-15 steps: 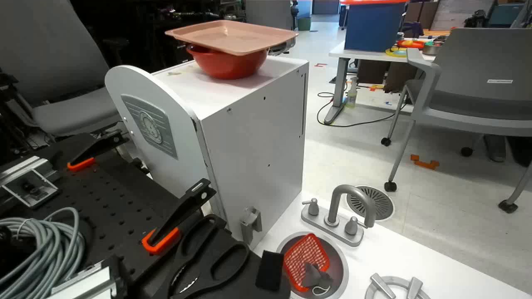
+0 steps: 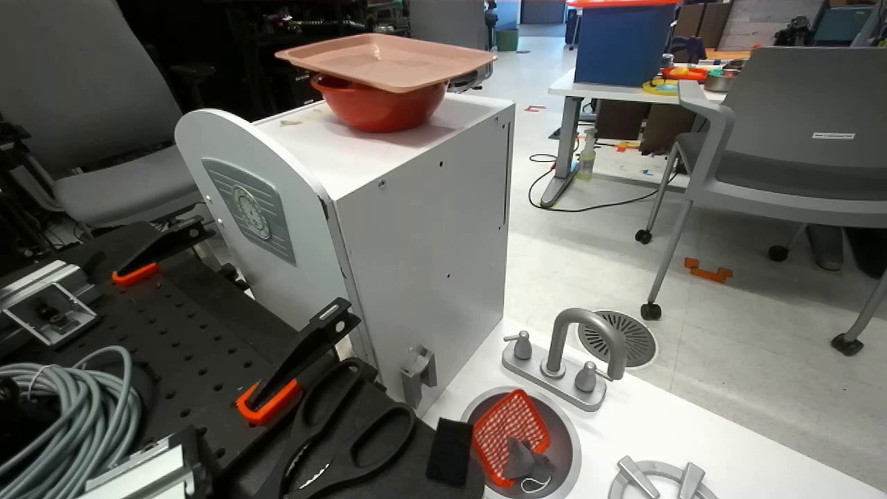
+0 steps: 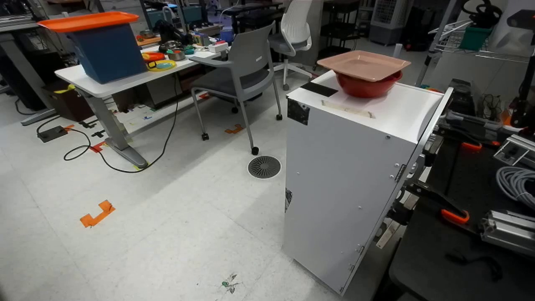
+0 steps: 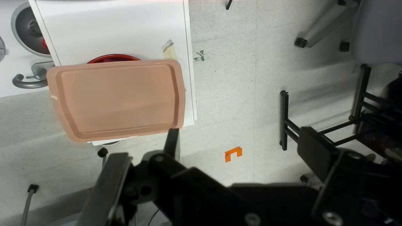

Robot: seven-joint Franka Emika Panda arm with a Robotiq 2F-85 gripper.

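Observation:
In the wrist view my gripper stands open, its dark fingers spread wide with only floor visible between them. A pink-brown tray (image 4: 116,99) lies beyond the left finger in that picture. From the side, the same tray (image 2: 387,59) sits slightly tilted on top of a red bowl (image 2: 382,108). The bowl rests on a white cabinet (image 2: 424,241). From above, the tray covers most of the bowl (image 4: 115,57), leaving a strip of rim. I cannot make out the gripper in exterior view 2.
Beside the cabinet, a round sink (image 2: 565,432) holds a red basket (image 2: 507,420) and a small grey item, with a curved faucet (image 2: 582,324) behind. Grey chairs (image 3: 240,70) and a white desk (image 3: 103,88) stand apart across open floor. Clamps (image 2: 274,399) line the black table.

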